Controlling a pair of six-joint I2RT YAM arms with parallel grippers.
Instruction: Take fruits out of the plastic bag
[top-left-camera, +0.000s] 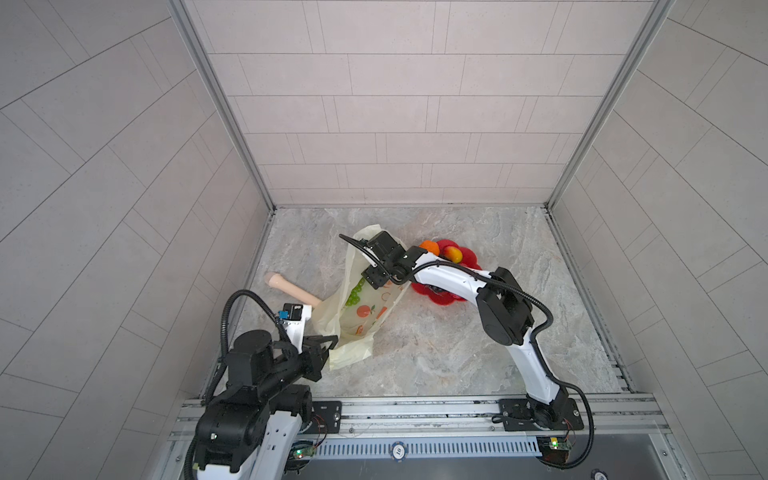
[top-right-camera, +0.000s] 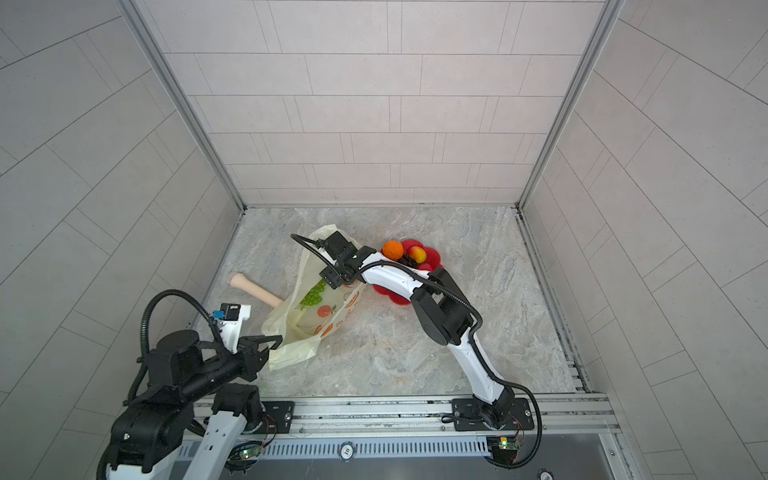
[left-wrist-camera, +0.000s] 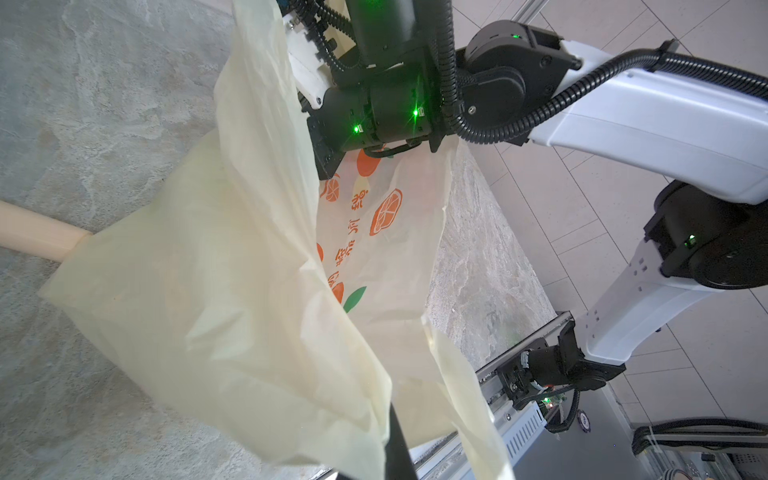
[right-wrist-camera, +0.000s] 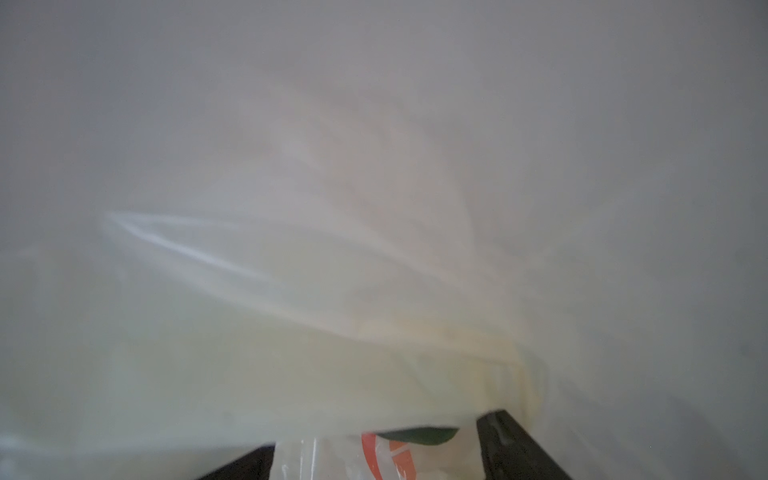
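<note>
The cream plastic bag lies open in mid-table, printed with orange fruit pictures. Green fruit, apparently grapes, shows inside it in both top views. My left gripper is shut at the bag's near left edge, with bag film at its fingers in the left wrist view. My right gripper is inside the far end of the bag, its fingers part open; the right wrist view shows only film and print, with no fruit between them.
A red flower-shaped plate holding an orange, a yellow fruit and dark fruit sits right of the bag, partly under the right arm. A pale wooden roller lies to the left. The front right is clear.
</note>
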